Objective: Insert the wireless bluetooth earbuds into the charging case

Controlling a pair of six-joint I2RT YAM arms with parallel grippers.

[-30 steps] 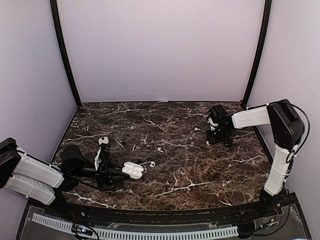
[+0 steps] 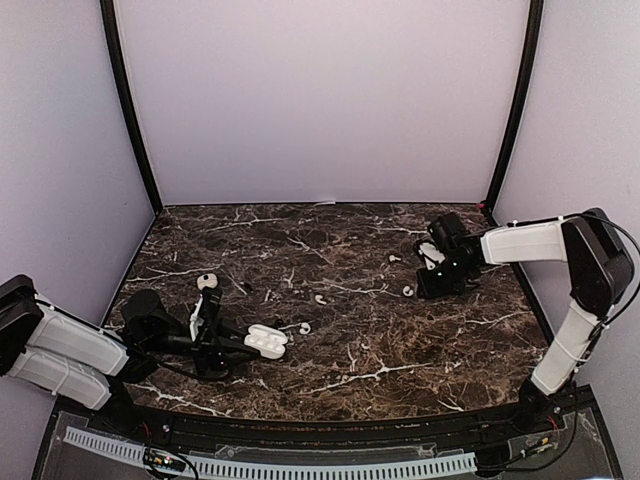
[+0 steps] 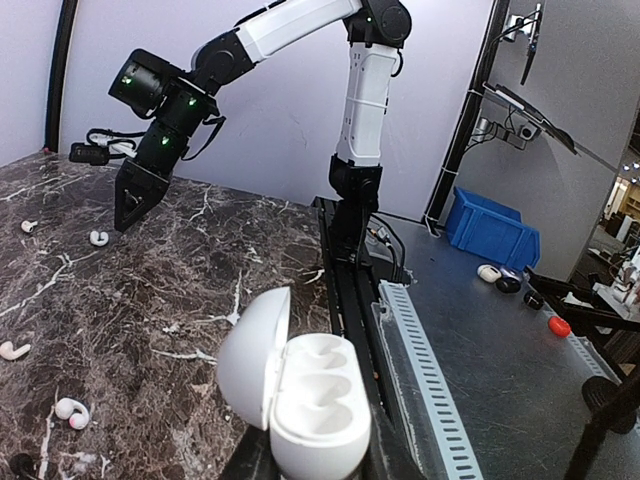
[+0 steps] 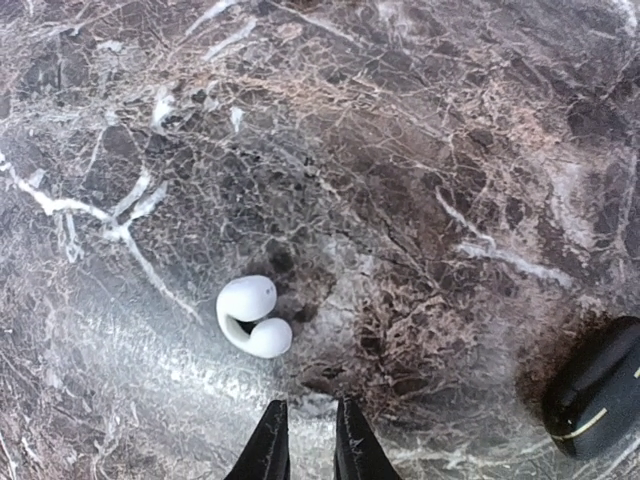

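The white charging case (image 2: pixel 266 342), lid open with earbud slots showing, is held in my left gripper (image 2: pixel 243 342) at the lower left; in the left wrist view it (image 3: pixel 318 400) fills the lower middle. My right gripper (image 2: pixel 425 280) hangs over the right side of the table, part open; in the right wrist view its fingertips (image 4: pixel 310 415) are apart with nothing between, just below a white earbud (image 4: pixel 254 318). That earbud (image 2: pixel 408 291) lies left of the gripper in the top view. Other white earbuds (image 2: pixel 320 299) lie loose on the marble table.
A small white piece (image 2: pixel 394 258) lies farther back, another (image 2: pixel 305 328) near the case, and a white-and-dark object (image 2: pixel 207 281) at left. A black object (image 4: pixel 592 388) sits at the right edge of the right wrist view. The table's centre front is clear.
My right arm has shifted right, uncovering more of the earbud beside its gripper. The left arm and the case have not moved.
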